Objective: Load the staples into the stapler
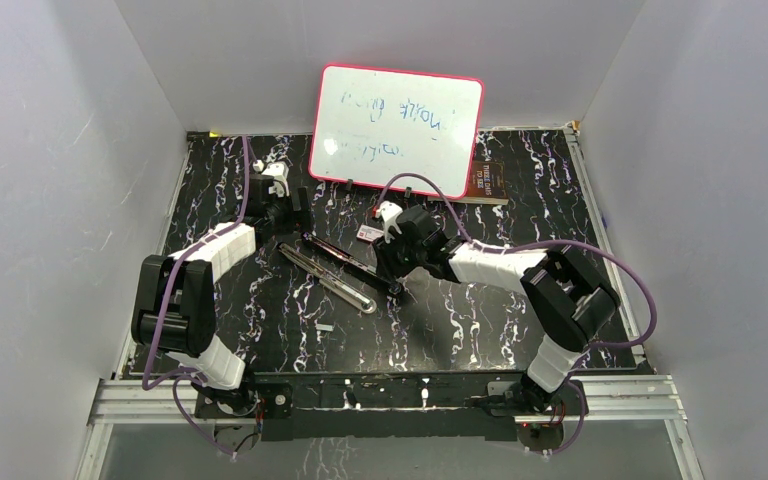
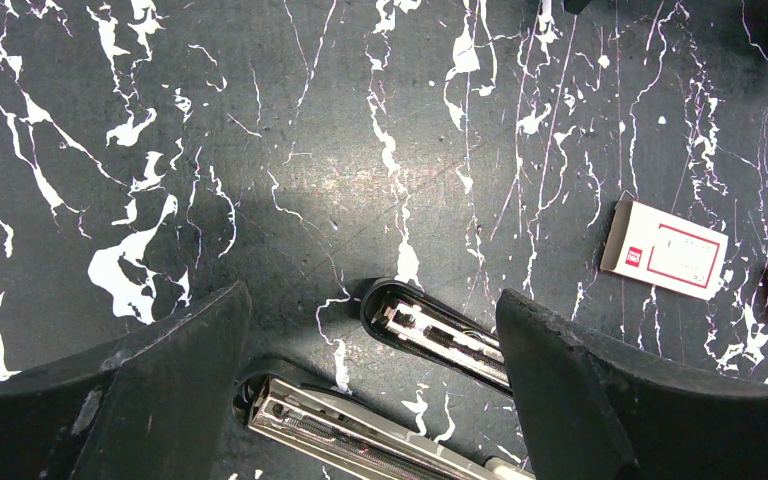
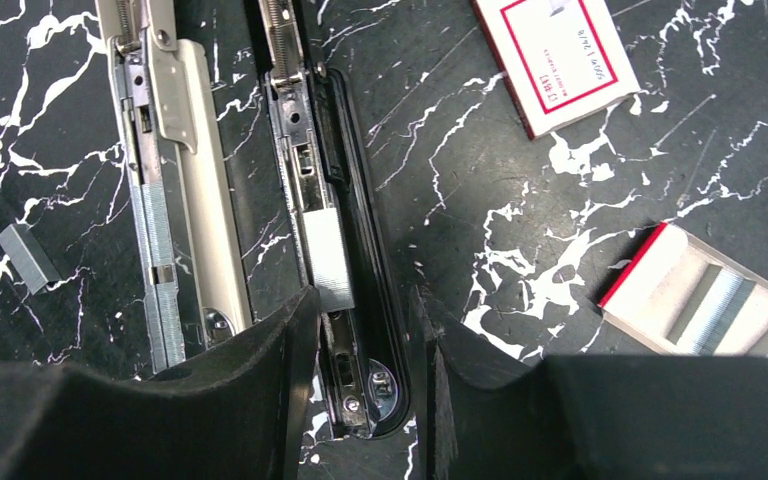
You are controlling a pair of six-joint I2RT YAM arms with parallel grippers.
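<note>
Opened flat, the black stapler lies diagonally mid-table. In the right wrist view a short silver strip of staples sits in its channel, close to the fingertip on the left side. Over that stapler's end, my right gripper is partly open with no object clearly held. A beige stapler, also opened, runs alongside with a long row of staples in it. My left gripper stands open above the staplers' other ends, holding nothing.
A loose grey staple strip lies left of the beige stapler. On the other side are a white-and-red staple box and an open tray of staples. A whiteboard and a book occupy the back.
</note>
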